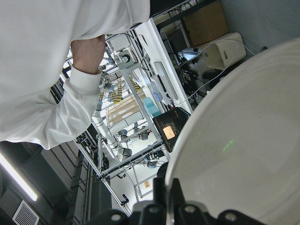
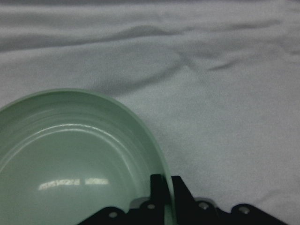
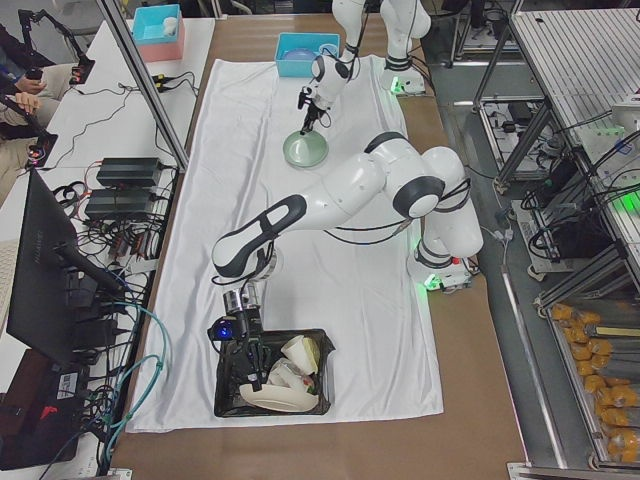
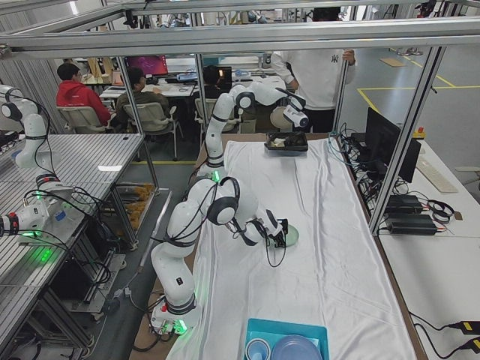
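My left gripper is shut on the rim of a white bowl (image 1: 239,131), which fills the right of the left wrist view; in the camera left view it is held over a black crate (image 3: 325,395) of assorted items. My right gripper has its fingers on either side of the rim of a green bowl (image 2: 79,159) lying on the white cloth, apparently shut on it. In the camera right view the green bowl (image 4: 292,236) is partly behind that gripper.
A blue bin (image 4: 255,324) with blue dishes stands at the far end of the cloth from the crate. The middle of the cloth (image 3: 240,180) is mostly clear. A person in white stands beside the crate's end.
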